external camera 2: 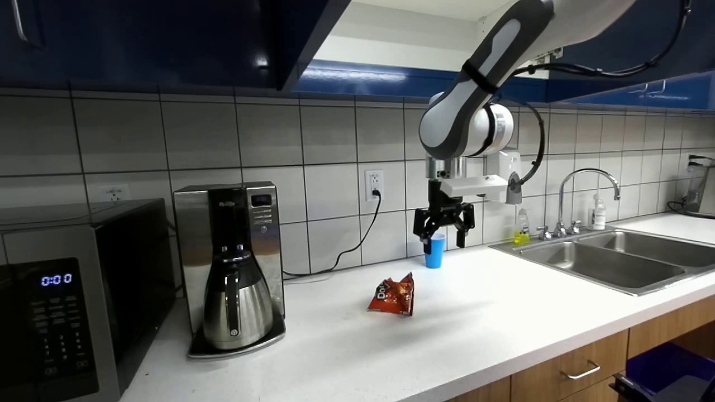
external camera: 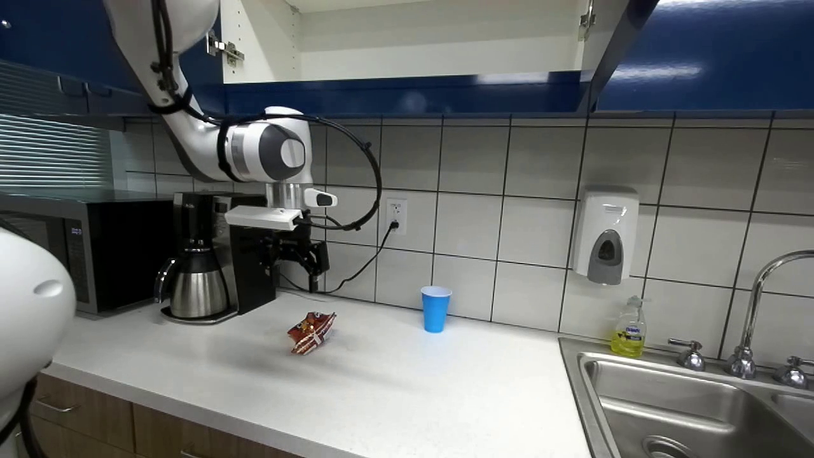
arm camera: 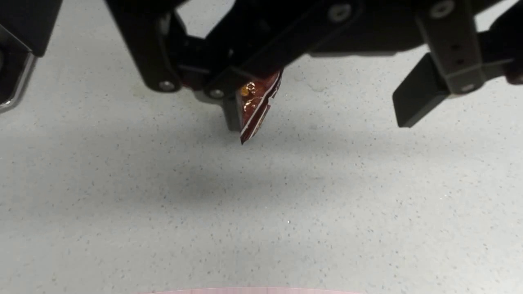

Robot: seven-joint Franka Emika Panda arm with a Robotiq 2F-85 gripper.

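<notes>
A crumpled red chip bag [external camera: 311, 333] lies on the white counter [external camera: 397, 381], to the right of the coffee maker. Above the counter, higher than the bag, hangs my black gripper [external camera 2: 444, 245] with its fingers apart and nothing between them. From the wrist, one corner of the bag [arm camera: 257, 105] pokes out beside the left finger; the linkage hides the rest. Only bare counter shows below the gap between the fingers. A blue cup [external camera: 435, 309] stands upright close to the tiled wall, and exterior view 2 puts it partly behind the gripper.
The coffee maker [external camera 2: 241, 268] and a microwave [external camera 2: 80, 295] occupy the counter's left end. At the right are a sink [external camera: 687, 397] and a yellow soap bottle [external camera: 629, 329]. Overhead, a cabinet [external camera: 427, 46] is open. The counter's front is clear.
</notes>
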